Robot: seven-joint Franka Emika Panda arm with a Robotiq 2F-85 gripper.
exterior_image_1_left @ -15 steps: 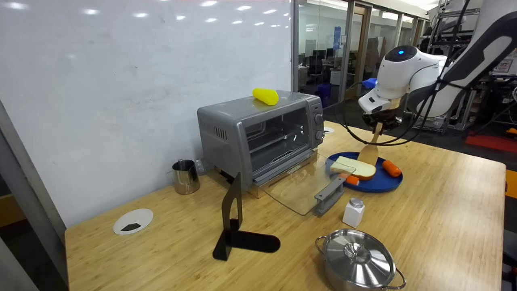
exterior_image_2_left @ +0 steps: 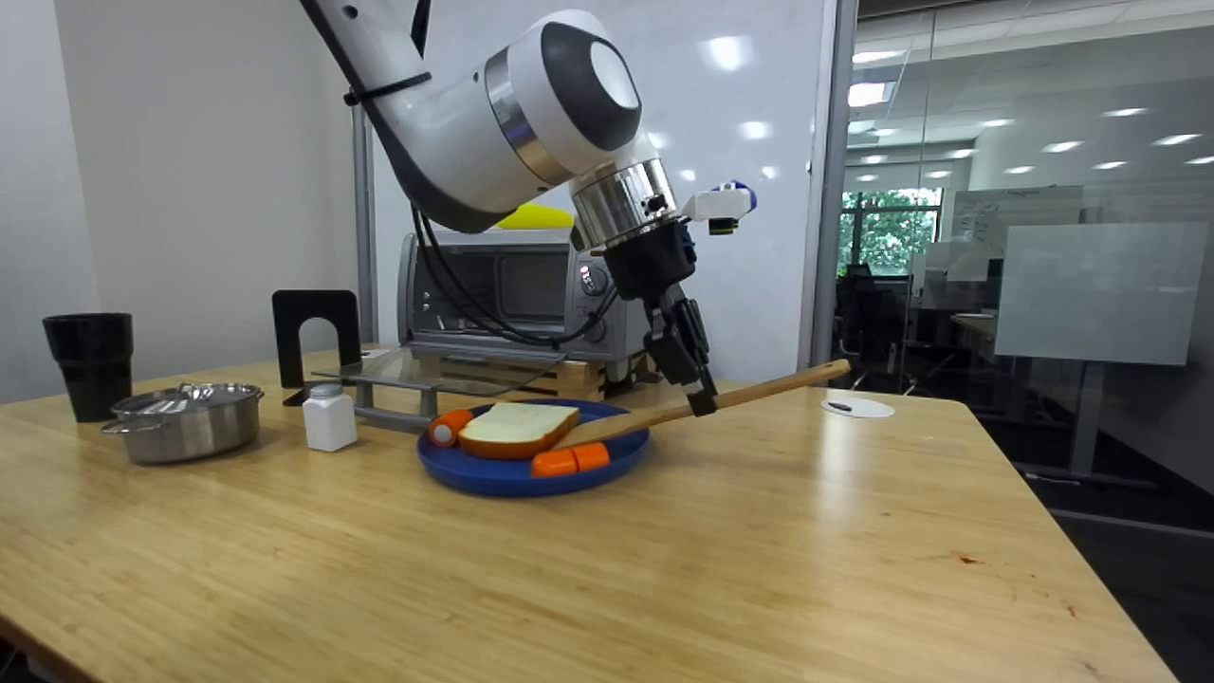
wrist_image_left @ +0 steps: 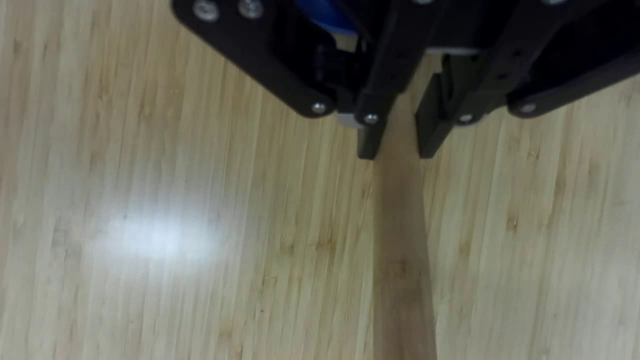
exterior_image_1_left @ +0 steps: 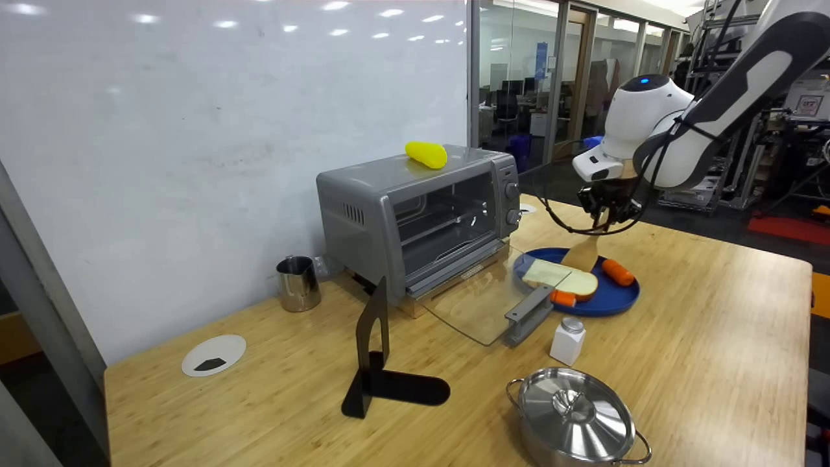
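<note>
My gripper is shut on the handle of a wooden spatula (wrist_image_left: 403, 258), which runs down the wrist view between the two fingers. In exterior view 2 the spatula (exterior_image_2_left: 745, 395) slants down to the left from my gripper (exterior_image_2_left: 702, 400). Its blade (exterior_image_1_left: 581, 254) reaches onto a blue plate (exterior_image_1_left: 615, 305), up against a slice of bread (exterior_image_1_left: 572, 281). Whether the blade lies under the bread or only touches its edge, I cannot tell. Orange carrot pieces lie on either side of the bread, one (exterior_image_2_left: 571, 460) in front and another (exterior_image_2_left: 450, 428) at the left.
Behind the plate stands a toaster oven (exterior_image_1_left: 366, 187) with its glass door (exterior_image_1_left: 486, 307) lowered close to the plate's rim. A white shaker (exterior_image_1_left: 568, 342) and a lidded pot (exterior_image_1_left: 576, 420) stand nearby. The table (exterior_image_2_left: 797, 546) is clear in front and to the right.
The plate, with bread and carrots on it, has shifted slightly toward the pot side and left in exterior view 1. My arm and the spatula have moved the same way, a little lower.
</note>
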